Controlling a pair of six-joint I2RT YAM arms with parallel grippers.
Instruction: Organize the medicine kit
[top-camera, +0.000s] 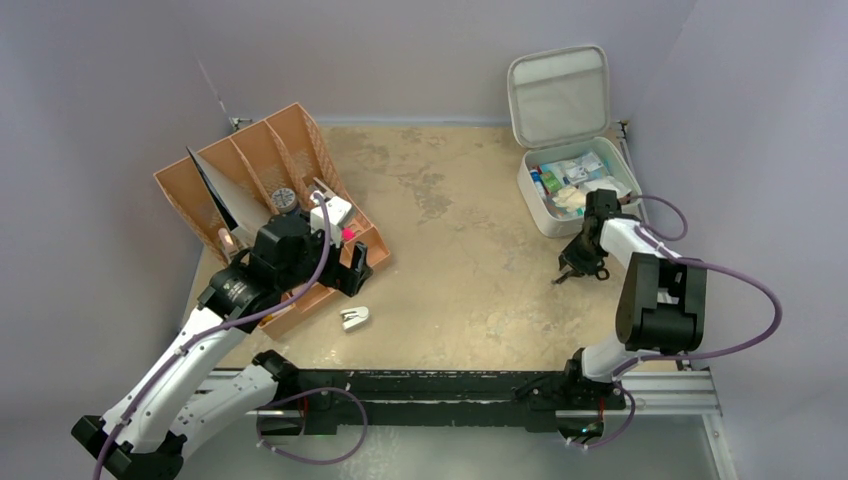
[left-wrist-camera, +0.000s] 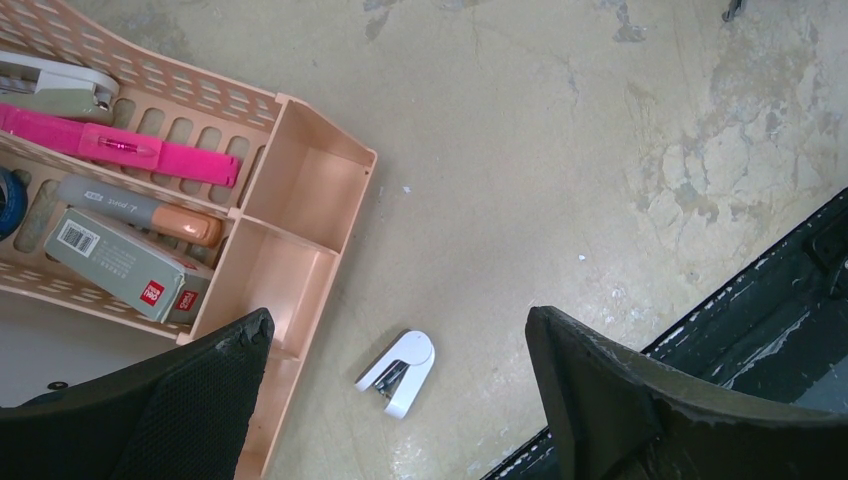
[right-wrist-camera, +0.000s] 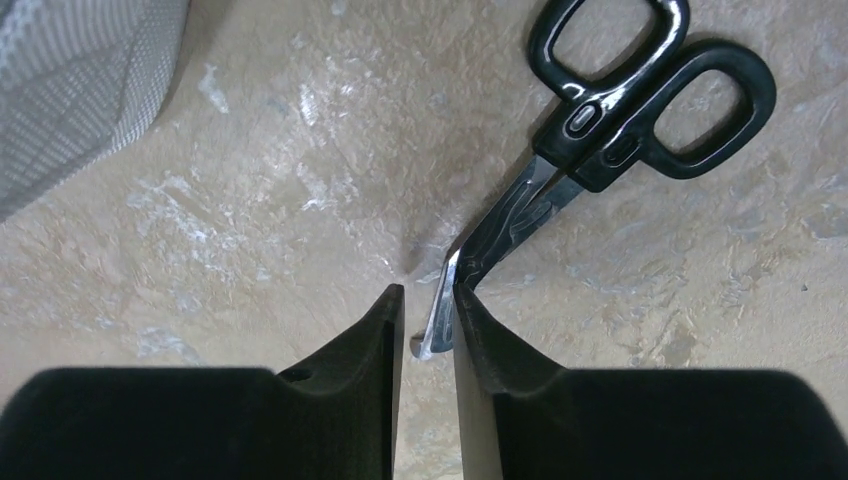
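Observation:
Black-handled scissors (right-wrist-camera: 600, 130) lie on the tabletop, blades nearly together and their tips toward my right gripper. Its fingers stand partly apart, with a narrow gap; the blade tips show in that gap and run partly behind one finger. I see no grip on them. The open medicine kit (top-camera: 546, 216), a white case with boxes and packets, stands at the back right, just behind the right gripper. My left gripper is wide open and empty above the table, beside the pink organizer (left-wrist-camera: 300, 170).
A small white stapler (left-wrist-camera: 405, 368) lies in front of the organizer, which holds a pink item (left-wrist-camera: 120, 146), a marker (left-wrist-camera: 140, 208) and a grey box (left-wrist-camera: 125, 262). The kit's lid (top-camera: 560, 95) stands raised. Mid-table is clear.

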